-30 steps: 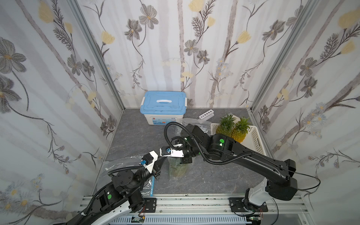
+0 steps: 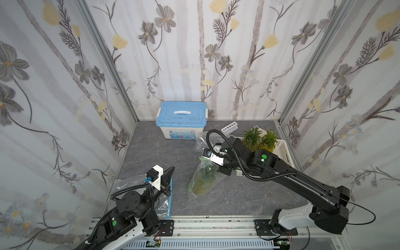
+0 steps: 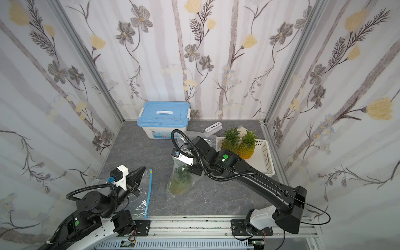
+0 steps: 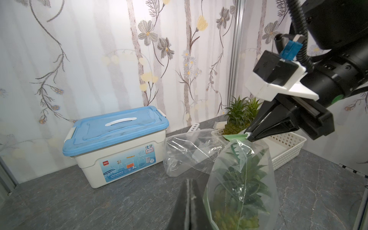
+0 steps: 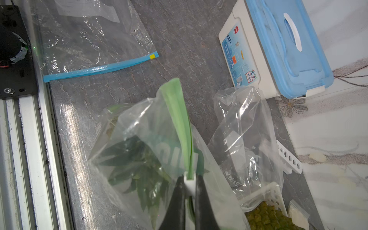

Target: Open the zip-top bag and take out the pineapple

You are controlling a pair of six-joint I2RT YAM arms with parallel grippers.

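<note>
The zip bag (image 4: pixel 237 191) with green zip top and a pineapple inside stands at the middle front, its pineapple leaves showing through the cloudy plastic. My right gripper is shut on the zip strip at the bag's top (image 5: pixel 176 111), holding it up. My left gripper is shut with nothing visible between its fingers, to the left of the bag, as also seen in the top left view.
Blue-lidded box (image 2: pixel 181 114) at back; white basket (image 3: pixel 262 162) with pineapples (image 3: pixel 245 150) at right; loose clear bag (image 4: pixel 187 153) and white power strip (image 2: pixel 229 128) between; blue-zip bag (image 5: pixel 92 38) flat at front left.
My right gripper has risen and moved right with the bag's top in it. My left gripper has pulled back slightly to the left, away from it.
</note>
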